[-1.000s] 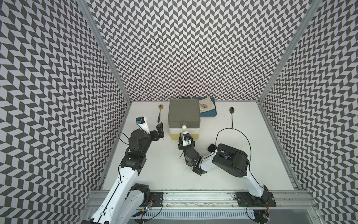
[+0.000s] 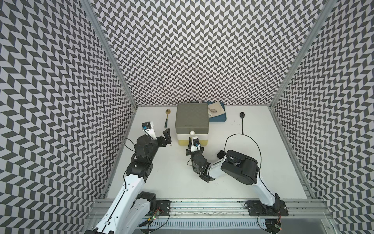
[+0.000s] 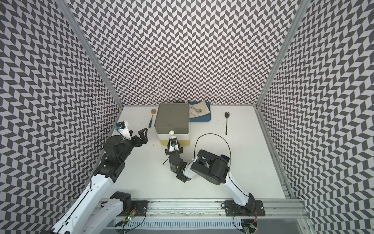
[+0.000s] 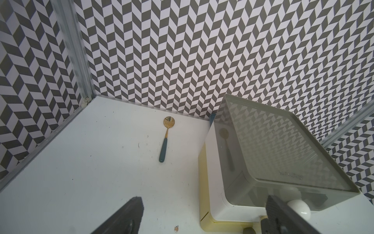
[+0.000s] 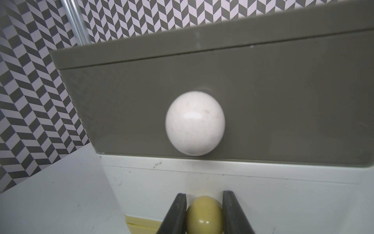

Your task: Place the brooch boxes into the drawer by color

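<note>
A stacked drawer box (image 2: 192, 115) with a grey top, white middle and yellow bottom stands at the middle back. In the right wrist view a white knob (image 5: 194, 122) sits on the grey tier, and my right gripper has its fingers either side of the yellow knob (image 5: 204, 214), part open; whether both touch it is unclear. My left gripper (image 2: 166, 136) stands open and empty left of the box. A dark small box (image 3: 224, 158) lies on the table at the right, partly hidden by the right arm.
A gold spoon (image 2: 168, 112) lies left of the drawers, a black spoon (image 2: 242, 119) at the right. A blue tray (image 2: 222, 117) with cloth and silver items lies behind right. The front left table is clear.
My right gripper has edged slightly forward toward the drawer front. The left arm has not moved.
</note>
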